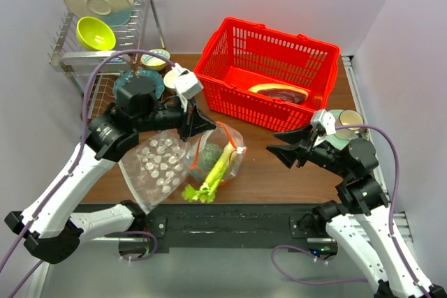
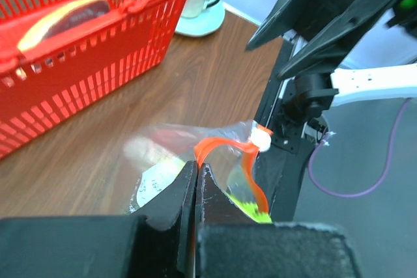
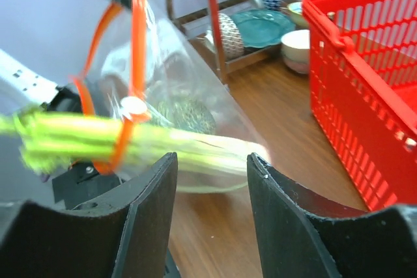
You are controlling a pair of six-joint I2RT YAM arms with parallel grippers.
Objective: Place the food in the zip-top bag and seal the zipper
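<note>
A clear zip bag with an orange zipper strip and a white slider holds a round green vegetable and a stalk of celery. The celery pokes out past the zipper with its leafy end. My left gripper is shut, with the bag's edge by the orange strip at its fingertips in the left wrist view. My right gripper stands part open, apart from the bag and to its right; nothing is between its fingers. A piece of meat lies in the red basket.
A clear bag of small round white pieces lies left of the bag. The dish rack with bowls and plates stands at the back left. A cup on a saucer is behind the right arm. Bare table lies between bag and right gripper.
</note>
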